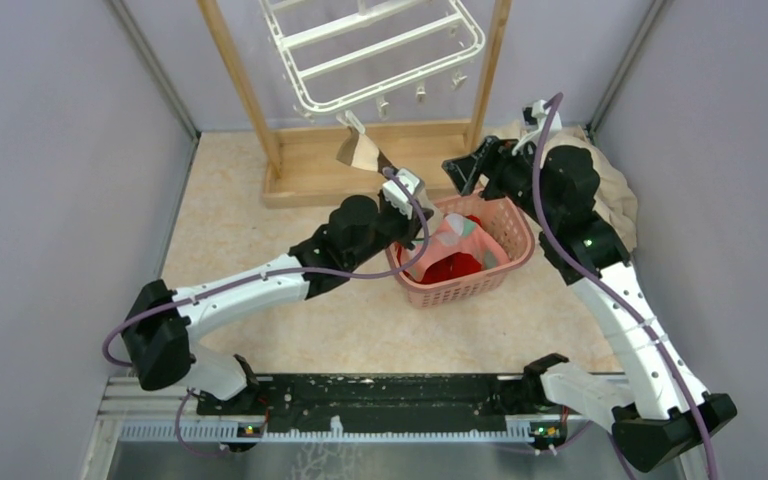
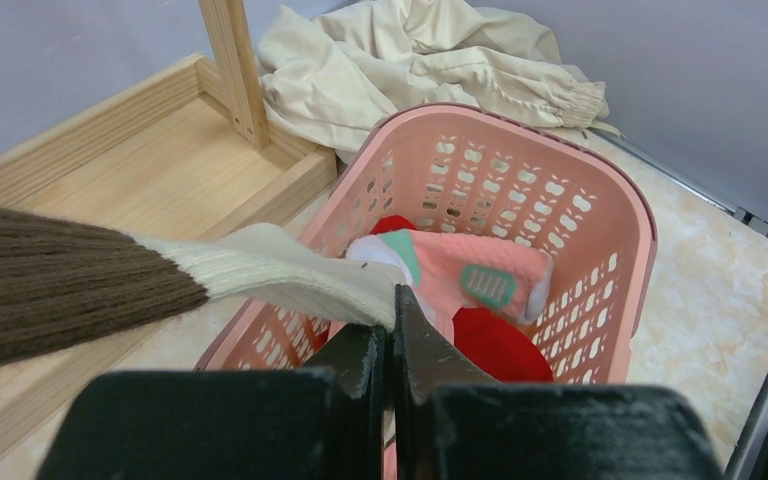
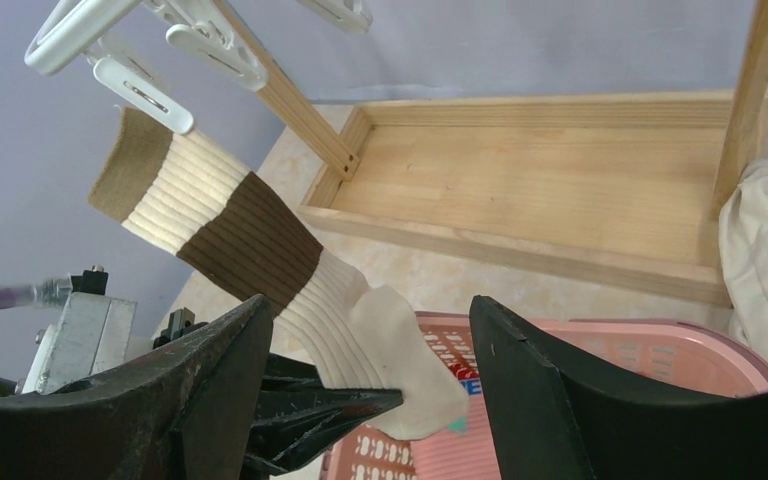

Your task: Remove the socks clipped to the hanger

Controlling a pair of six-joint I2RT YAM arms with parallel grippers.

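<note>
A brown-and-cream sock (image 3: 250, 240) hangs from a white clip (image 3: 145, 97) on the front edge of the white hanger (image 1: 390, 80). It stretches taut and slanted from the clip down toward the basket. My left gripper is shut on the cream lower part of this sock, above the basket's left side. In the right wrist view the left gripper's black fingers (image 3: 330, 410) cross the sock near its toe. My right gripper stands open over the back of the basket; the sock appears beyond its fingers, not held by them.
A pink basket (image 2: 520, 135) holds a pink sock (image 2: 460, 262) with green patches and something red. A wooden stand (image 1: 380, 140) rises behind it, carrying the hanger. Cream cloth (image 2: 430, 60) lies at the back right. The other clips I can see look empty.
</note>
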